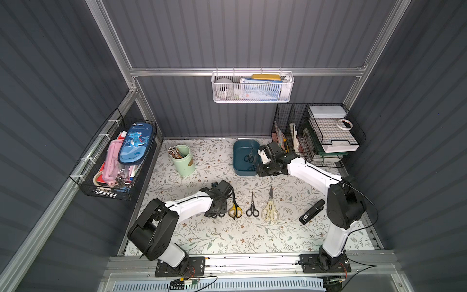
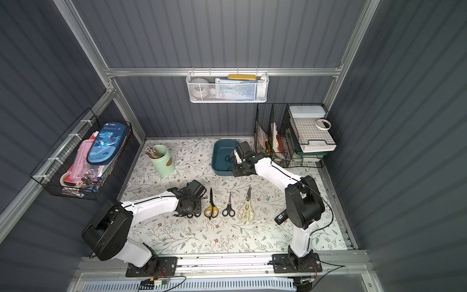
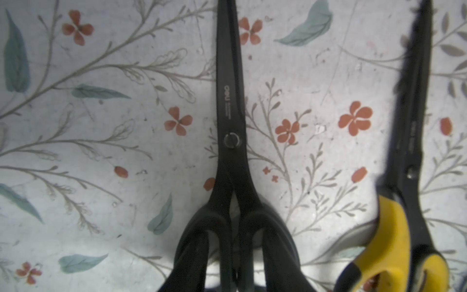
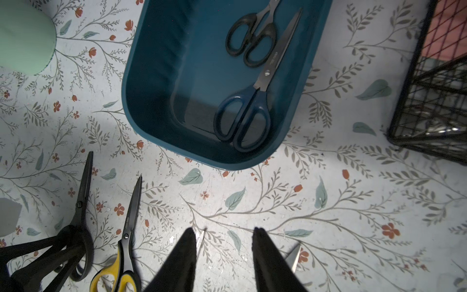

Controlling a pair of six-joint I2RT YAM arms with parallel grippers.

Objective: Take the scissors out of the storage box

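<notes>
The blue storage box [image 4: 180,112] holds blue-handled scissors [image 4: 265,73] and a smaller dark-handled pair [image 4: 248,41]. Below it lie black scissors [image 3: 226,112], yellow-black scissors [image 3: 394,219], small dark scissors [image 1: 252,211] and cream scissors [image 1: 270,211]. My left gripper is low over the black scissors' handles, its fingers part open around them; whether they touch is unclear. My right gripper hangs open above the table, just front-right of the box, nothing between its fingers.
A green pen cup [image 1: 184,165] stands left of the box. Black wire racks [image 2: 296,155] fill the back right. A black stapler [image 1: 311,211] lies at the right. Wire and mesh baskets hang on the left and back walls.
</notes>
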